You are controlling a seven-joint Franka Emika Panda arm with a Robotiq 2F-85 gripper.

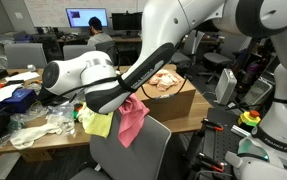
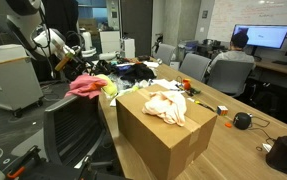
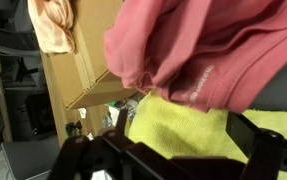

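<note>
In the wrist view a yellow cloth [image 3: 178, 125] lies just beyond my gripper, whose fingers are spread wide with nothing held between them. A red-pink cloth [image 3: 198, 45] covers the area above it and overlaps its upper edge. Both cloths drape over the back of a grey chair: the yellow cloth [image 1: 98, 123] to the left and the red cloth [image 1: 132, 120] to the right in exterior view 1. My arm's white links hide much of the gripper there. The chair [image 2: 78, 130] stands in the foreground of exterior view 2, the red cloth [image 2: 83, 85] over its top.
A cardboard box [image 2: 158, 140] stands on the wooden table beside the chair, with a pale orange cloth [image 2: 168, 105] on top. Bags and dark clothes [image 1: 18, 100] clutter the table on the left. A person [image 1: 98, 32] sits at a desk behind.
</note>
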